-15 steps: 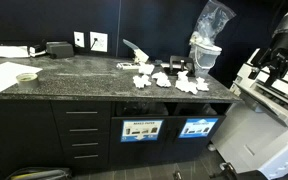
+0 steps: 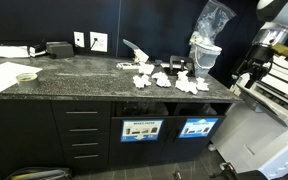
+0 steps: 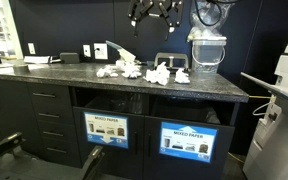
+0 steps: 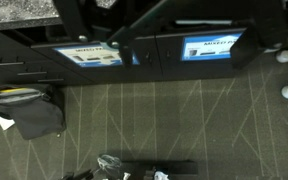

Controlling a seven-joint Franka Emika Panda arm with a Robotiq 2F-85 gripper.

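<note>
Several crumpled white papers [image 2: 170, 80] lie loosely grouped on the right part of the dark countertop; the same crumpled papers [image 3: 130, 70] show in exterior view 2. My gripper [image 2: 243, 76] hangs off the counter's right end in exterior view 1, in the air and apart from the papers. Exterior view 2 shows the gripper [image 3: 154, 15] near the top edge, open, with nothing between its fingers. Looking down in the wrist view, I see dark gripper parts at the top and no paper between them.
Below the counter are bin openings with a blue-and-white sign [image 3: 187, 141] and another sign [image 3: 107, 129] beside it. A clear bucket [image 2: 205, 55] stands at the back right. A black bag [image 4: 27, 110] is on the floor. The counter's left-middle is clear.
My gripper has moved left in exterior view 1, toward the counter's right end. The papers and the bucket have stayed where they were.
</note>
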